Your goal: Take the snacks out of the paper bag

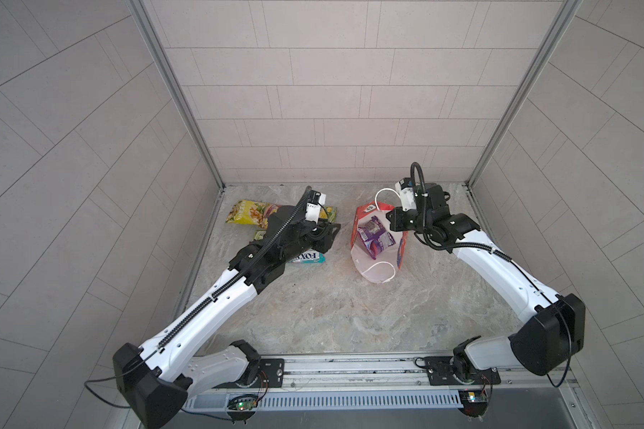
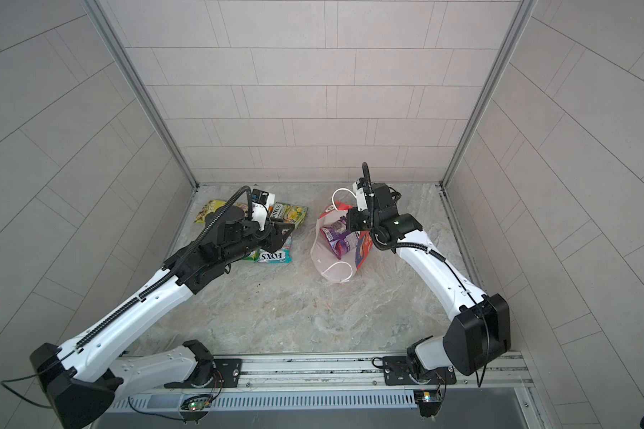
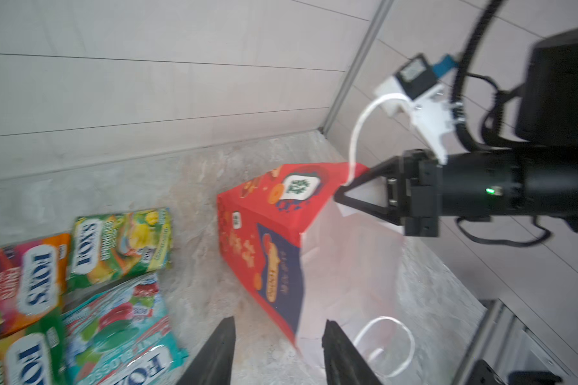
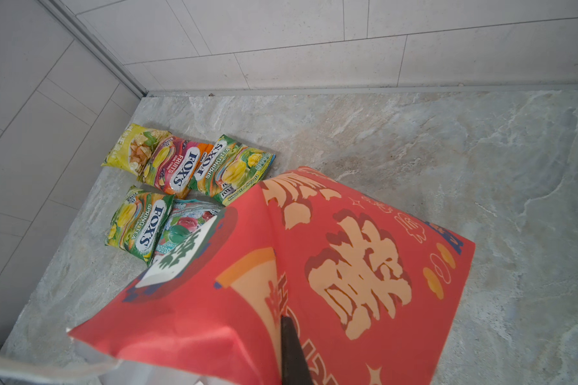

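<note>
The red paper bag [image 3: 263, 256] lies with its white inside showing. Purple snack packs [image 1: 374, 236] are inside it in the top views. My right gripper is at the bag's upper rim in the left wrist view, shut, apparently on the red paper, which fills the right wrist view around the dark fingertip. My left gripper stands open with nothing between its fingers, left of the bag, above several Fox's snack packs [image 4: 173, 163] lying on the counter.
Tiled walls [image 1: 365, 100] close in the counter [image 1: 322, 314] at the back and sides. The counter's front middle is clear, with a metal rail [image 1: 357, 364] along its edge.
</note>
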